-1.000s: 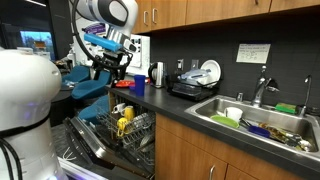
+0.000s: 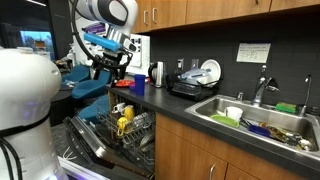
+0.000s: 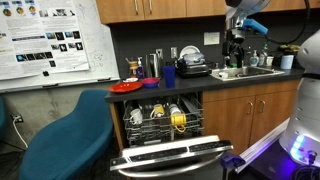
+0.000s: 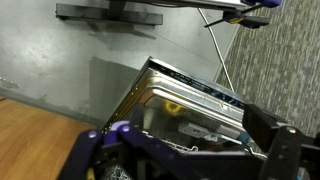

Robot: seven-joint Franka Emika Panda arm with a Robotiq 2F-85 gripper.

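In the wrist view my gripper stands open, its two dark fingers wide apart with nothing between them. Beneath it lies the metal edge of the open dishwasher door (image 4: 190,85), and a small yellow patch shows farther down. Exterior view 1 has the gripper (image 2: 106,72) high above the dishwasher, clear of the dishes. The pulled-out rack (image 3: 160,128) holds several dishes, among them a yellow cup (image 2: 125,121), also visible as a yellow item (image 3: 179,122) in exterior view 2. The lowered door (image 3: 170,153) extends in front of the rack.
On the counter (image 3: 125,94) are a red plate (image 3: 127,86), a blue container (image 3: 169,77) and a black dish rack (image 2: 187,87). The sink (image 2: 265,117) at right holds several items, with a white cup (image 2: 234,113) and a green plate among them. A blue chair (image 3: 65,135) stands left of the dishwasher.
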